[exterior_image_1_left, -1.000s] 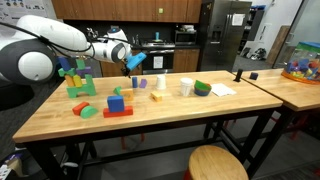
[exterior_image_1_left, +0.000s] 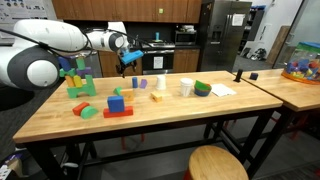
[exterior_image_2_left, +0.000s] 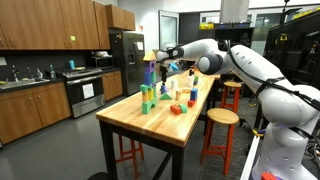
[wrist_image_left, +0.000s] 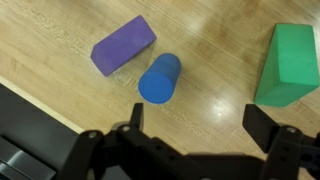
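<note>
My open gripper is above the table, its dark fingers spread apart with nothing between them in the wrist view. Just beyond the left finger stands a blue cylinder (wrist_image_left: 160, 80), clear of it. Next to the cylinder lies a purple block (wrist_image_left: 123, 45). Over on the right is a green block (wrist_image_left: 290, 65). From exterior view 1, the gripper (exterior_image_1_left: 128, 67) hangs over the table's far side, near the blue cylinder (exterior_image_1_left: 135, 84) and purple block (exterior_image_1_left: 143, 84).
A colourful block tower (exterior_image_1_left: 77, 78) stands at the table's left end. Nearer the front are a blue block (exterior_image_1_left: 116, 103) and a red block (exterior_image_1_left: 118, 113). A white cup (exterior_image_1_left: 186, 87) and green bowl (exterior_image_1_left: 202, 89) sit farther right. The front right table area is bare.
The arm and gripper have shifted slightly left in exterior view 1. The objects on the table look unmoved.
</note>
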